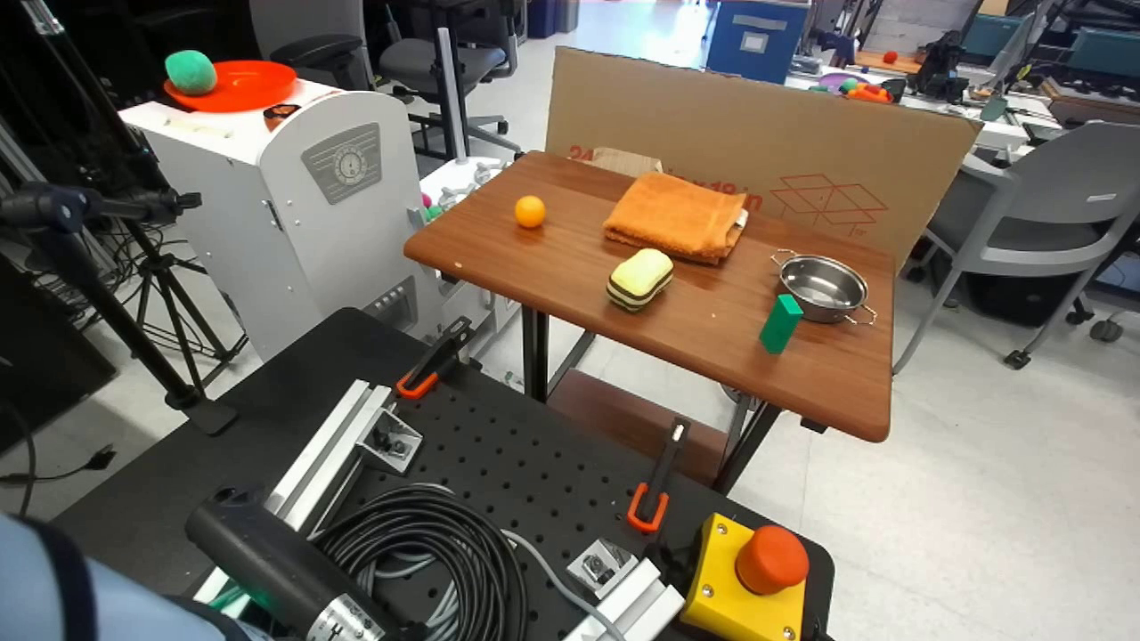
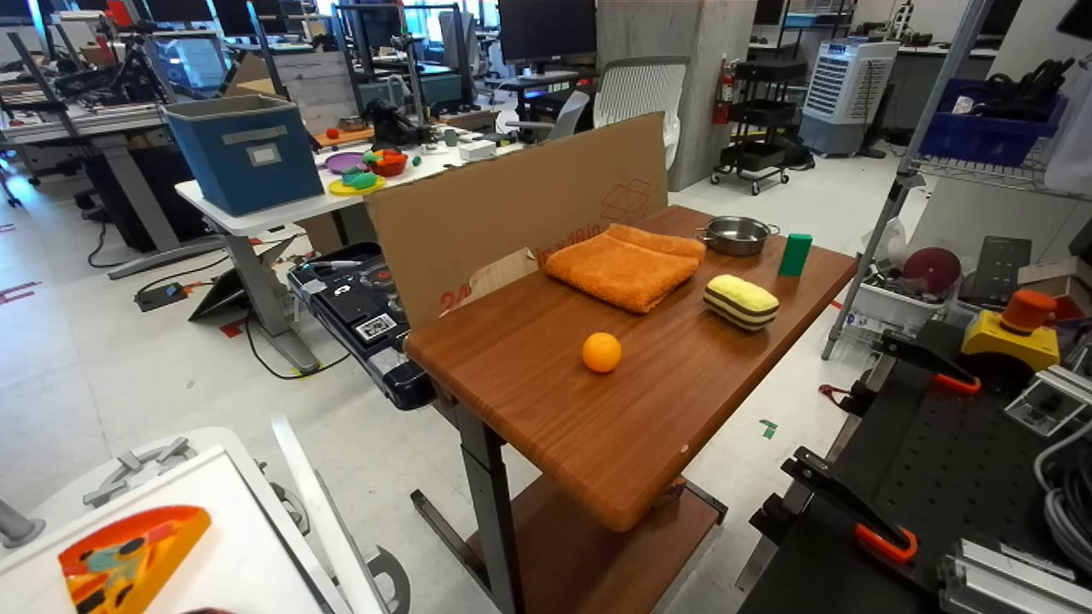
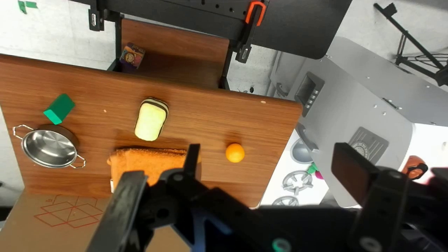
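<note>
My gripper is open in the wrist view, its dark fingers wide apart with nothing held between them. Beyond it on the brown table (image 1: 470,240) lies an orange ball (image 3: 235,153), which appears between the fingers but well away from them. A yellow sponge-like block with dark stripes (image 1: 641,278) rests near the table's middle. Behind it is a folded orange towel (image 1: 673,214), partly hidden by a finger in the wrist view. At the table's other end sit a steel pot with two handles (image 1: 820,287) and an upright green block (image 1: 781,324).
A cardboard panel (image 1: 748,139) stands along the table's back edge. Across a gap in front is a black perforated bench (image 1: 513,427) with clamps and a yellow emergency-stop box (image 1: 721,577). A white toy kitchen (image 1: 267,192) flanks the ball's end. Bare tabletop surrounds the ball.
</note>
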